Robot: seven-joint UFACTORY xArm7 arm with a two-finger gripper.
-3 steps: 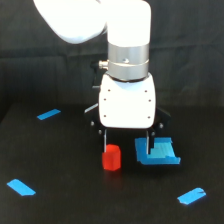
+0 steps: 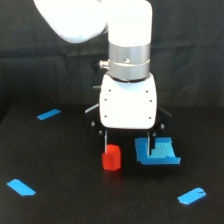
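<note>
In the camera view, a small red block [image 2: 111, 158] stands on the dark surface near the middle. To its right lies a light-blue open-looking piece, like a tray [image 2: 163, 159]. Over both hangs my white gripper [image 2: 127, 147], its dark fingers set wide apart. One finger is above the red block's left part, and the other overlaps the blue tray's left side in the picture. Nothing shows between the fingers, so the gripper looks open. The fingertips are hard to make out against the dark background, and their height above the surface cannot be judged.
Flat blue strips lie around the edges: one strip [image 2: 48, 114] at the back left, another [image 2: 21, 187] at the front left, and a marked strip [image 2: 191, 196] at the front right. A dark curtain [image 2: 40, 60] closes off the back. The front middle is clear.
My gripper has shifted very slightly to the right. The red block, the blue tray and the strips have stayed where they were.
</note>
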